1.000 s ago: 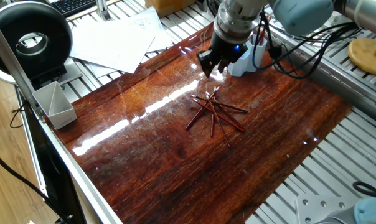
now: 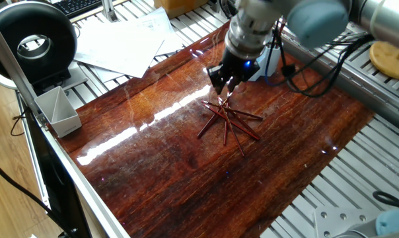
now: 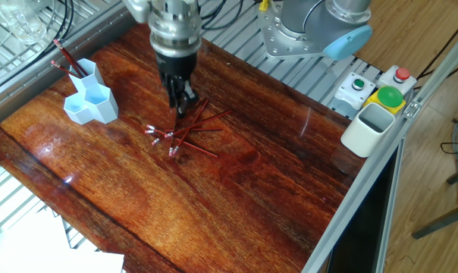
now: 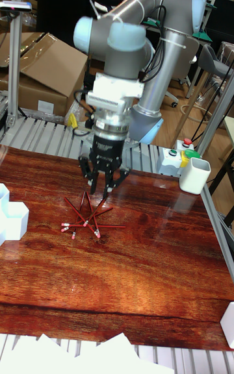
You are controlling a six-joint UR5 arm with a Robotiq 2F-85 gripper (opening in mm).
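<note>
Several dark red pencils with pale ends lie crossed in a loose star-shaped pile on the glossy brown table; the same pencils show in exterior view 3. Over the pile's edge, pointing down, is my gripper. In exterior view 3 the gripper has its two fingers apart, and I see no pencil held between them. Exterior view 2 shows the gripper nearly edge-on, overlapping the far pencil ends. A pale blue-white hexagonal holder has a few pencils standing in its rear cell.
A white square cup stands at the table's side edge, near a green button and a red one. White papers lie off the table's edge. Much of the tabletop is bare.
My gripper has shifted slightly left and down in exterior view 1, closer to the pencil pile, and has turned a little. The pencils have stayed where they were.
</note>
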